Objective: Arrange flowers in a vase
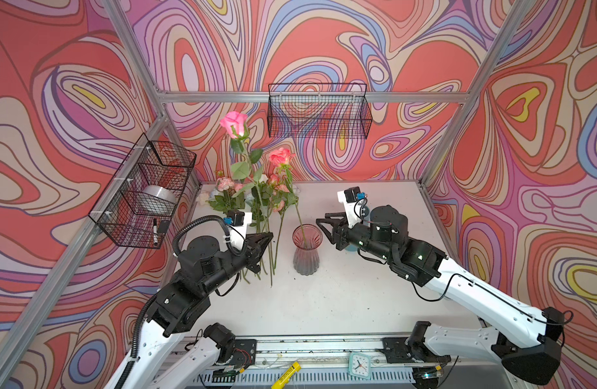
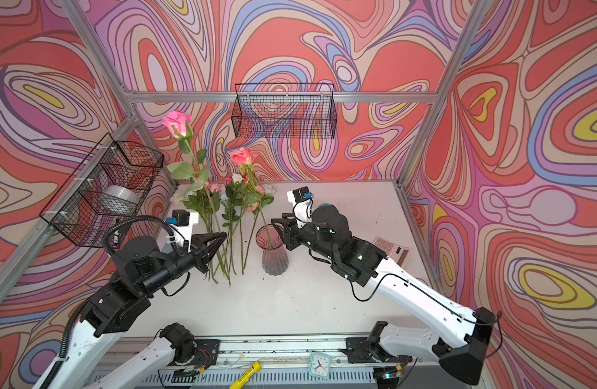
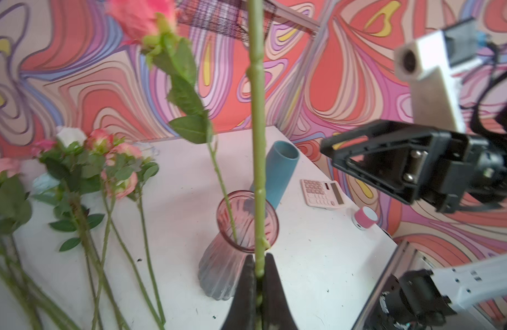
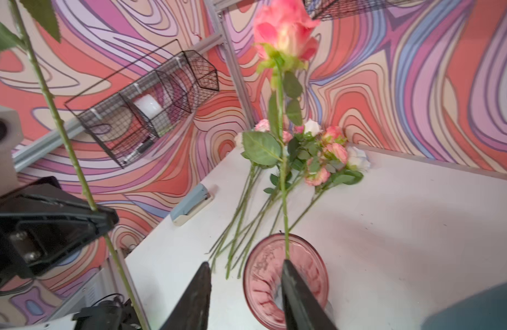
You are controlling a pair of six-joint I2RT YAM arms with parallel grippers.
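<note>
My left gripper (image 1: 262,238) is shut on the stem (image 3: 257,137) of a tall pink rose (image 1: 235,124), held upright left of the ribbed pink glass vase (image 1: 306,259). The vase holds one coral-pink rose (image 4: 286,38), leaning out above its rim. More flowers, pink, white and pale blue, lie in a loose bunch (image 4: 319,154) left of the vase. My right gripper is open and empty, above and right of the vase.
A blue cylinder (image 3: 281,170), a pink calculator (image 3: 321,192) and a small pink object (image 3: 365,217) stand at the right. A stapler (image 4: 192,203) lies at the left. Wire baskets (image 1: 319,116) hang on the walls. The front table is clear.
</note>
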